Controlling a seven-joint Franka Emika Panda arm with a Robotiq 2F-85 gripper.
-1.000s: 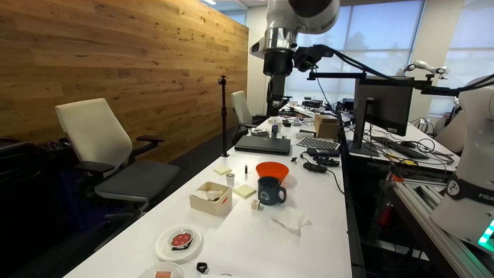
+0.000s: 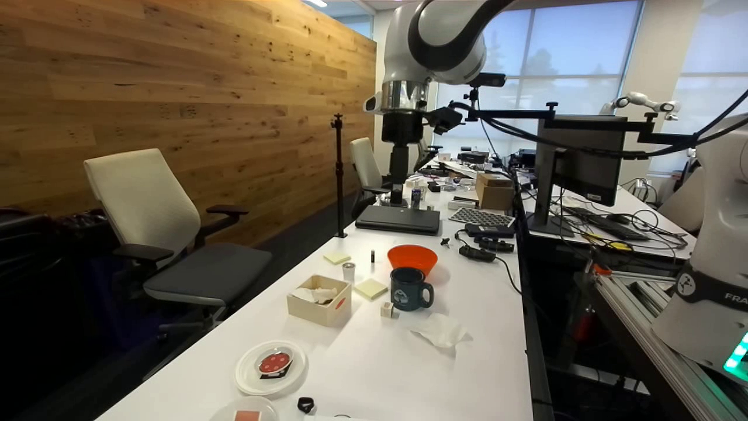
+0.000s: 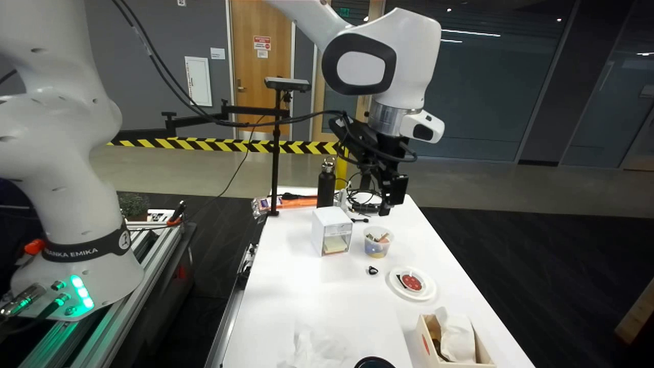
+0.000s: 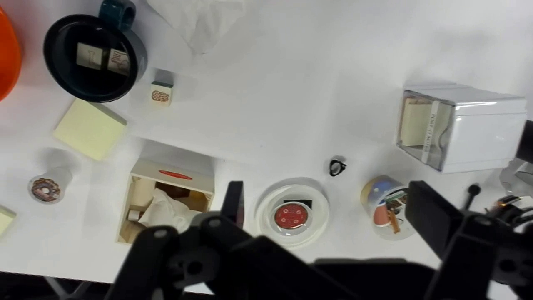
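Note:
My gripper is open, its two black fingers wide apart with nothing between them. It hangs above the table, as the second exterior view also shows. Below it in the wrist view are a white plate bearing a red-centred round piece, a small black ring and a clear cup of small items. A dark mug holds two stamp blocks. Beside the mug sits another small block with a pineapple print. A cream box contains white tissue and other things, partly hidden by the gripper.
An orange bowl stands behind the mug. Crumpled tissue, yellow note pads and a white note dispenser also lie on the table. Cables and a black bottle occupy one end. The table's middle is largely bare.
In the first exterior view, the arm and gripper have shifted left and lower. The objects on the table appear unmoved.

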